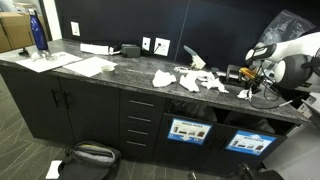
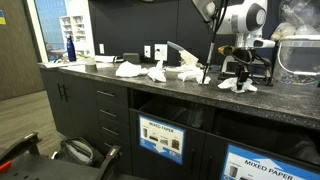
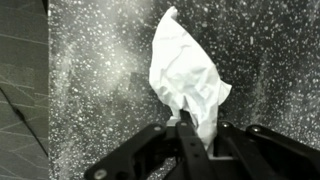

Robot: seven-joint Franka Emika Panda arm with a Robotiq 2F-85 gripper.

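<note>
A crumpled white tissue [image 3: 186, 72] lies against the speckled dark countertop in the wrist view, its lower end between the fingers of my gripper. The black fingers are shut on that end, and the rest spreads out ahead of them. In exterior view 2 the same tissue [image 2: 237, 85] is at the counter's right part, directly under my gripper [image 2: 243, 73]. From exterior view 1 the gripper is small and dark, so its fingers cannot be made out there.
Several more crumpled white tissues [image 1: 189, 80] lie along the middle of the counter [image 1: 135, 78]. A dark tray [image 1: 236, 74] stands behind, near the wall. Below are open shelves with mixed-paper signs [image 2: 162, 138]. A blue bottle [image 1: 39, 35] and paper sheets occupy the far left.
</note>
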